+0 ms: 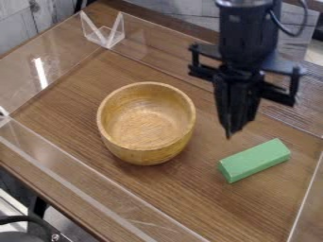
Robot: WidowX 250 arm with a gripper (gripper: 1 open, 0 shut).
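My gripper (pixel 236 123) reaches down from the top right, black and shut, nothing seen between its fingers. It hangs above the table between a tan round bowl (pixel 146 124) on the left and a green block (pixel 254 161) at the lower right, closer in view to both than to the table's back.
A clear plastic object (pixel 104 30) stands at the back left of the wooden table (pixel 127 203). The front and left of the table are mostly bare. A black cable lies at the lower left edge.
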